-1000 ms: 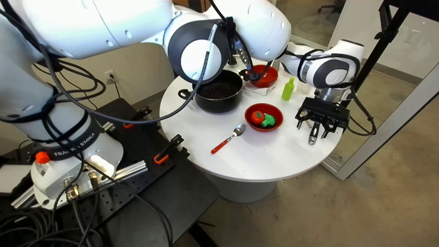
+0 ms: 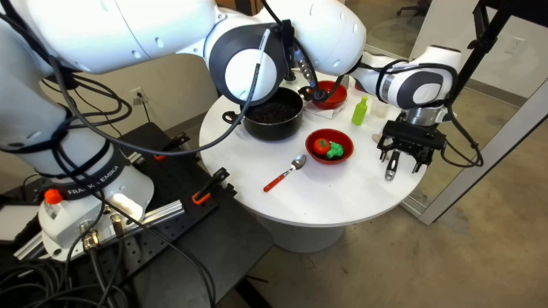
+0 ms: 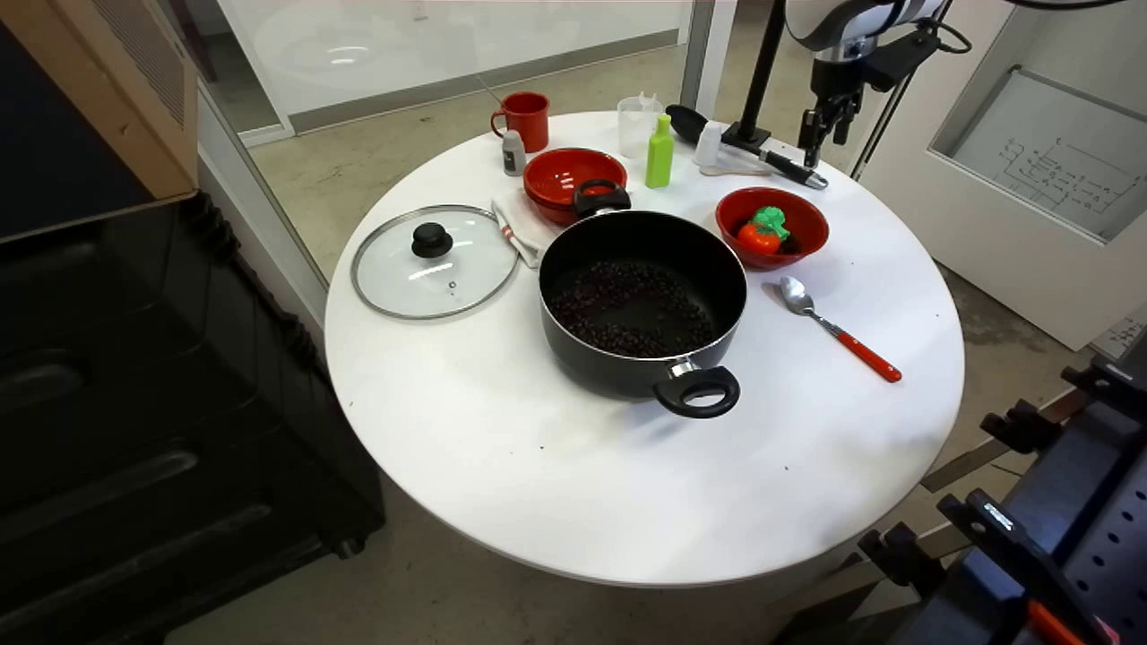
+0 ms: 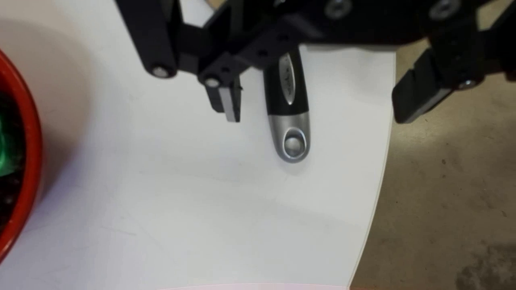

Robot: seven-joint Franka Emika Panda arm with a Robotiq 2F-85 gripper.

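My gripper stands open, its fingers [image 4: 231,104] wide apart with nothing between them. In the wrist view, the grey-ended black handle of a utensil [image 4: 290,104] lies beneath the gap, nearer the left finger. Its upper part is hidden behind the gripper. The second exterior view shows the same utensil with a broad black head [image 3: 685,124]. There the gripper [image 3: 824,145] is at the table's far right, near the handle's end. A red bowl [image 2: 329,159] holding a tomato [image 2: 322,146] and a green vegetable [image 2: 335,150] sits to the gripper's left in the first exterior view.
A black pot [image 3: 597,371] with dark beans inside stands mid-table, and a glass lid [image 3: 473,274] lies beside it. A red-handled spoon [image 2: 280,180], green bottle [image 2: 359,112] and red bowls [image 3: 570,177] are around it. The table edge [image 4: 382,179] passes close to the right finger.
The gripper has shifted a little to the right in the first exterior view, still open. The utensil and the other table objects have not visibly moved.
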